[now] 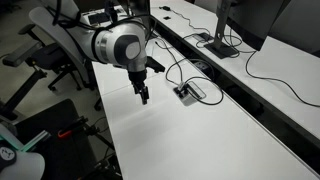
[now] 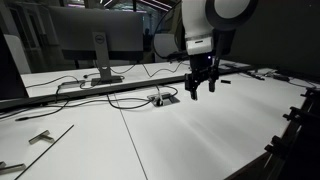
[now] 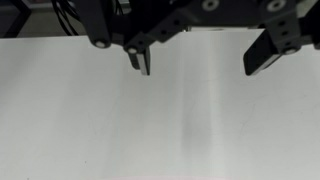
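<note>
My gripper (image 1: pixel 150 84) hangs over the white table (image 1: pixel 190 135), at the end of the white and black arm (image 1: pixel 122 48). In the wrist view its two dark fingers stand wide apart, and only bare white tabletop shows between them. Exterior view 2 likewise shows the gripper (image 2: pixel 203 90) open and empty. A small greyish device (image 1: pixel 190 93) with dark cables lies on the table, apart from the fingers; in exterior view 2 this device (image 2: pixel 163 98) sits to the left of the gripper.
A monitor (image 2: pixel 100 32) stands behind the work area, with black cables (image 2: pixel 80 100) along the table's back. A thin dark rod (image 2: pixel 45 152) and small metal pieces (image 2: pixel 40 137) lie at the left. An office chair (image 1: pixel 45 55) is beside the table. Much tabletop is clear.
</note>
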